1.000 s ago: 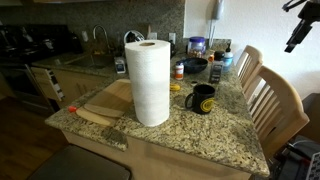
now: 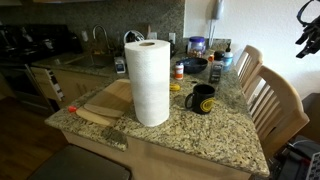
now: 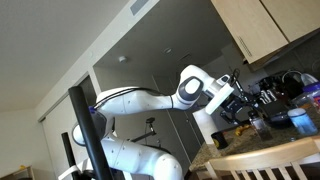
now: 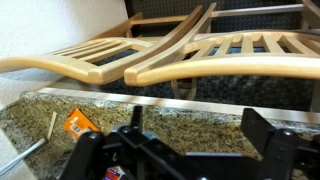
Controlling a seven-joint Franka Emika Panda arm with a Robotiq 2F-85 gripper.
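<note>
My gripper stands open in the wrist view, its two black fingers far apart with nothing visible between them. Below it are the counter edge (image 4: 205,114) and wooden chairs (image 4: 205,62). An orange packet (image 4: 78,122) lies to the left of the fingers. In exterior view 1 the gripper (image 2: 306,46) is partly cut off at the upper right edge, in the air beyond the counter and above the chairs. A black mug (image 2: 201,99) and a white paper towel roll (image 2: 149,84) stand on the granite counter, well away from it.
A wooden cutting board (image 2: 112,99) lies left of the roll. Bottles, a dark bowl (image 2: 194,65) and a lidded jar (image 2: 197,45) crowd the counter's back. Chair backs (image 2: 280,105) line its right side. The front right counter is clear.
In exterior view 1 the gripper has shifted right, further out of the frame, and its pose has turned. The things on the counter have stayed put.
</note>
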